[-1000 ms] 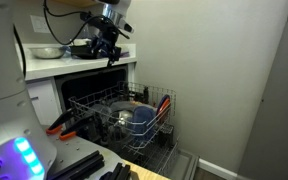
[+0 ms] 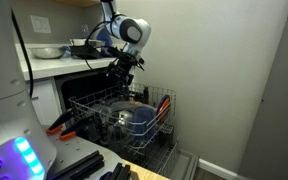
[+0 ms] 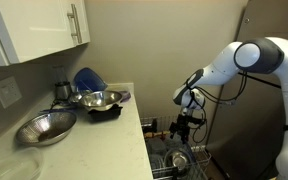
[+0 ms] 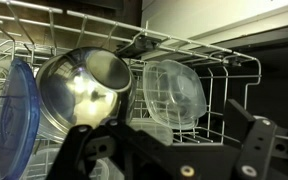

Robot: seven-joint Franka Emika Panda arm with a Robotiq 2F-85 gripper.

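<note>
My gripper hangs over the pulled-out dishwasher rack, pointing down. In the wrist view the gripper is open, with its dark fingers apart at the lower edge. Below it a shiny metal bowl lies in the rack. To its right, a clear plastic container rests near the rack's corner. A blue plate or lid stands at the far left. Another clear piece is partly hidden behind the gripper.
The white counter runs beside the dishwasher. On it stand a metal colander, a metal bowl on a dark holder, and a clear bowl. The rack's wire walls rise around the dishes.
My gripper has come down and slightly to the right in exterior view 1, from counter height to just above the rack. The dishes in the rack look unmoved.
</note>
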